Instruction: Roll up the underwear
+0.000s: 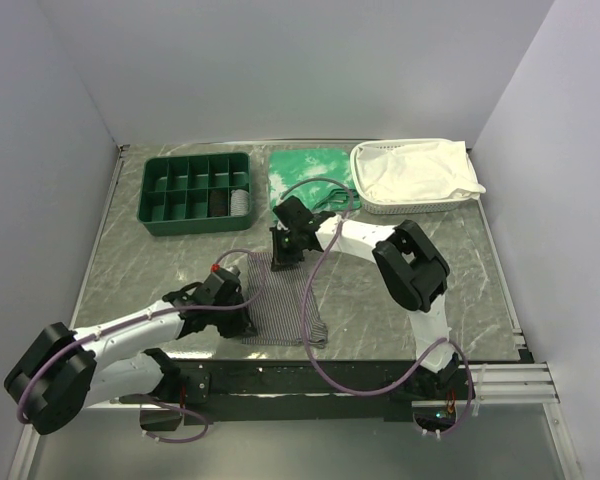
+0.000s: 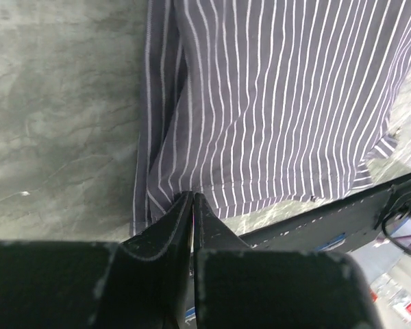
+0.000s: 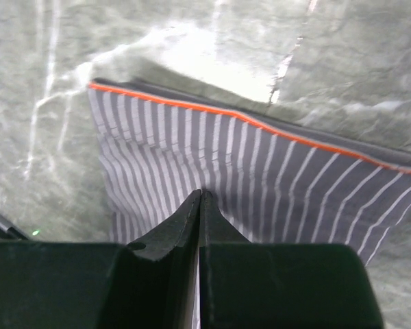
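Note:
The grey striped underwear (image 1: pixel 285 305) lies spread on the table between both arms; in the right wrist view its top edge shows an orange-lined band (image 3: pixel 233 116). My left gripper (image 1: pixel 246 328) is down at the cloth's near left corner, where it has a folded edge (image 2: pixel 164 103); its fingertips (image 2: pixel 185 216) are shut at the cloth, and any fabric between them is hidden. My right gripper (image 1: pixel 278 262) is at the far part of the cloth, fingertips (image 3: pixel 190 209) shut against the striped fabric below the orange band; whether cloth is pinched between them cannot be seen clearly.
A green divided box (image 1: pixel 180 190) with rolled items stands back left, a green board (image 1: pixel 305 165) at back middle, and a white basket (image 1: pixel 415 205) with white cloth back right. Bare table (image 1: pixel 410 310) lies to the right. The table's front edge is close to the left gripper.

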